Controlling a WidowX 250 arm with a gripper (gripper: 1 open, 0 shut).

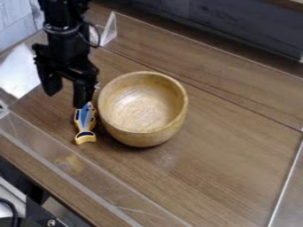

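Observation:
My black gripper (66,82) hangs at the upper left, open, its fingers pointing down just left of the wooden bowl and above a small fish-shaped toy. The toy (84,129), blue and yellow, lies on the table beside the bowl's left side, its upper end close under the right finger. The light wooden bowl (143,111) stands in the centre and looks empty.
Bare wooden table (225,168) fills the right and back, with free room there. Clear transparent panels or edges run along the lower left and far right. A dark edge borders the back.

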